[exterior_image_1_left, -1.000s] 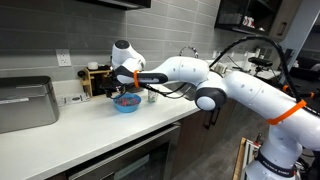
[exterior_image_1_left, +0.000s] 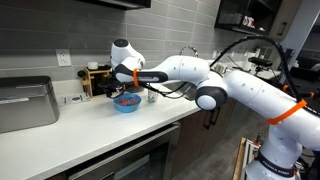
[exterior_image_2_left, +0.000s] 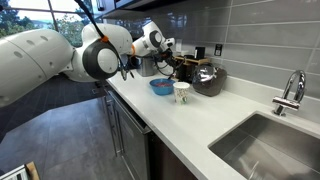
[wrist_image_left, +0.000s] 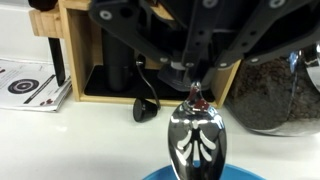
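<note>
A shiny metal slotted spoon (wrist_image_left: 197, 142) hangs head down from my gripper, which is shut on its handle. The spoon's head overlaps the blue bowl (wrist_image_left: 240, 173) at the bottom of the wrist view; how far apart they are cannot be judged. In exterior view 1 the blue bowl (exterior_image_1_left: 127, 107) sits on the white counter with something reddish inside. From the right, the arm reaches over the counter and holds the gripper above the bowl's area. Exterior view 2 shows the blue bowl (exterior_image_2_left: 162, 90) beside a pale patterned cup (exterior_image_2_left: 182, 92).
Behind the spoon stands a wooden rack (wrist_image_left: 105, 60) with dark items. A large glass jar (wrist_image_left: 275, 95) of dark contents is to its right. A metal bin (exterior_image_1_left: 27, 107) occupies the counter's left end, and a sink (exterior_image_2_left: 270, 150) lies farther along. The front counter is clear.
</note>
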